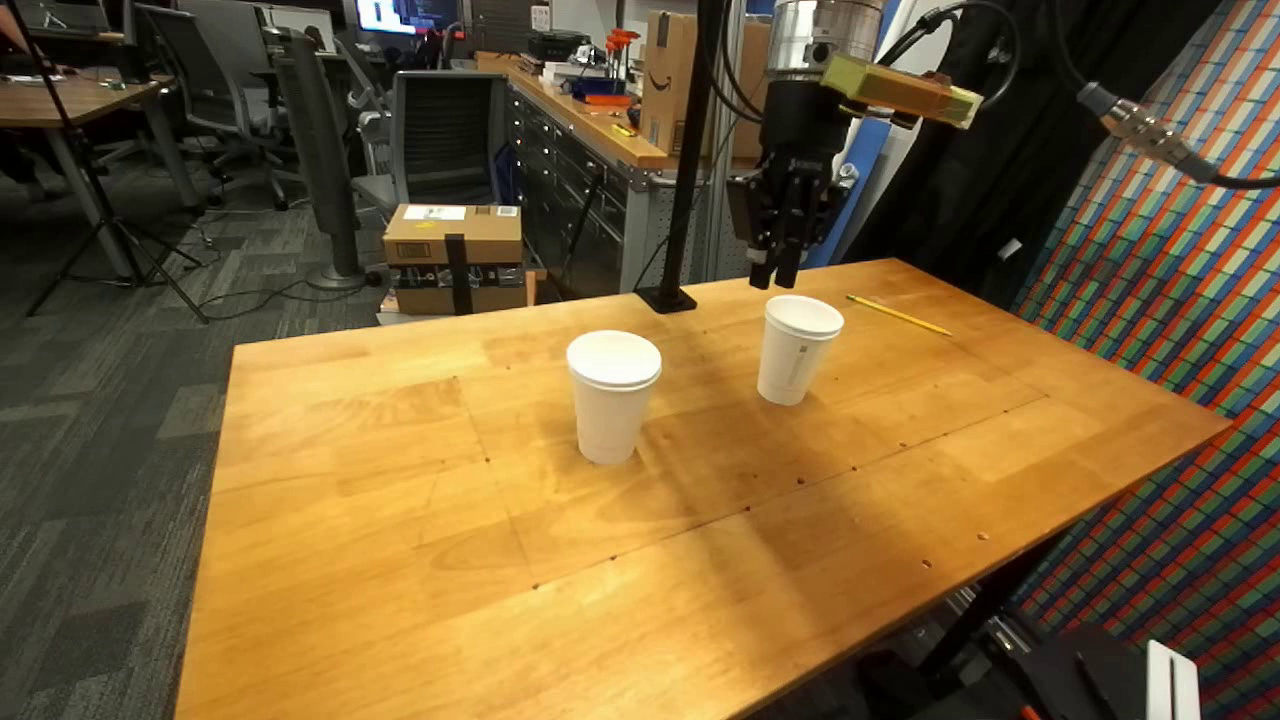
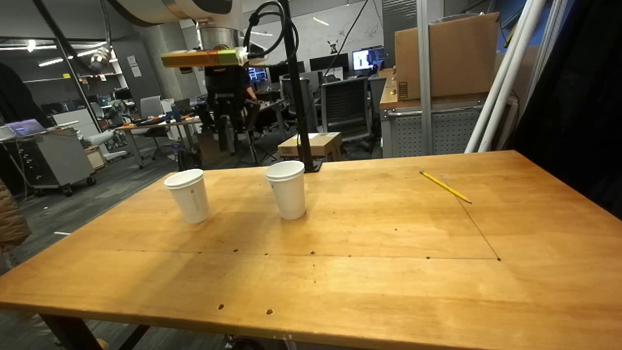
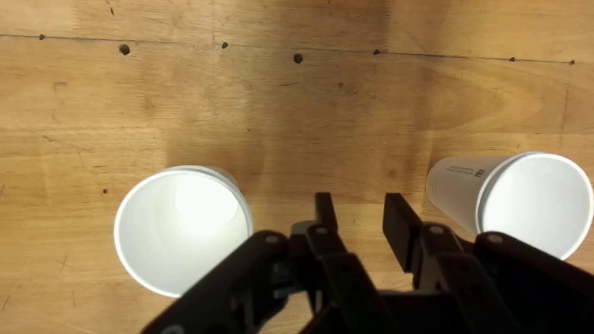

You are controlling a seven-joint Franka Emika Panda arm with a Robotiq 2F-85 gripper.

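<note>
Two white paper cups stand upright and apart on the wooden table. One cup [image 1: 788, 360] is nearer the pencil; in the wrist view this cup [image 3: 184, 228] is at the left, and its white inside looks empty. The other cup [image 1: 608, 414] appears at the right of the wrist view, where the second cup [image 3: 462, 183] shows small print on its side. Above the table hangs my gripper [image 1: 773, 276], higher than both rims. From the wrist, the gripper is open, with bare wood showing between its fingers; it lies between the cups and touches neither.
A yellow pencil [image 2: 445, 186] lies towards the far right of the table [image 2: 373, 286]. A black pole [image 1: 687, 180] rises at the table's back edge. Most of the tabletop in front of and beside the cups is clear.
</note>
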